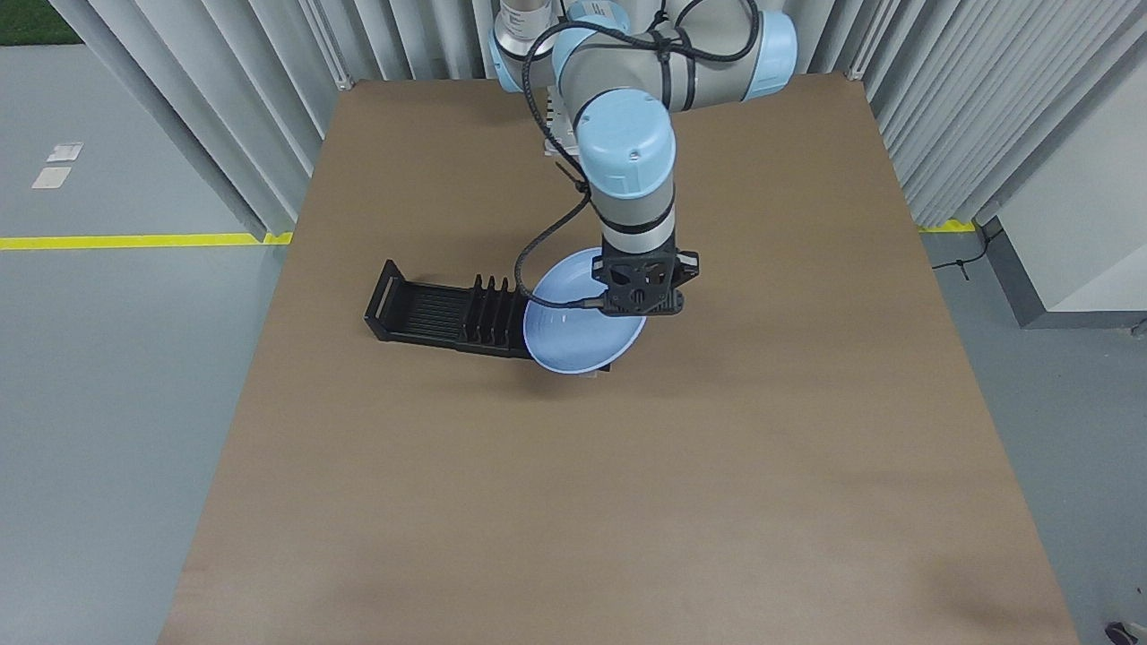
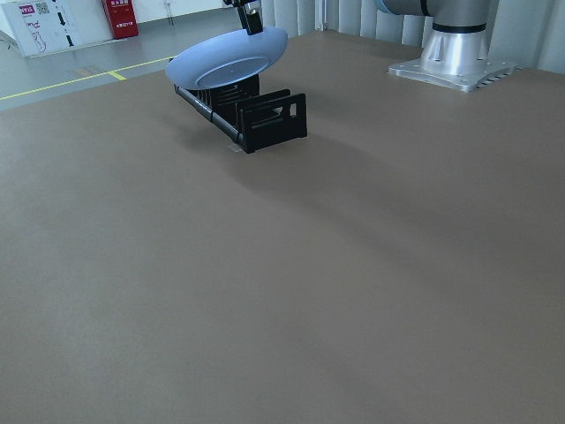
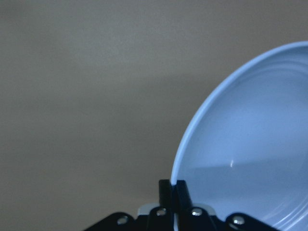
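Note:
A light blue plate is held by my gripper, whose black fingers are shut on its rim. In the left view the plate is tilted slightly and sits above a black dish rack, covering its left end; whether it touches the rack is unclear. In the front view the fingertips are hidden under the arm's black mount. The wrist view shows the plate filling the right side, with bare table to its left.
The brown table is clear at the front and on both sides of the rack. The arm's metal base stands at the back of the table, with curtains behind it.

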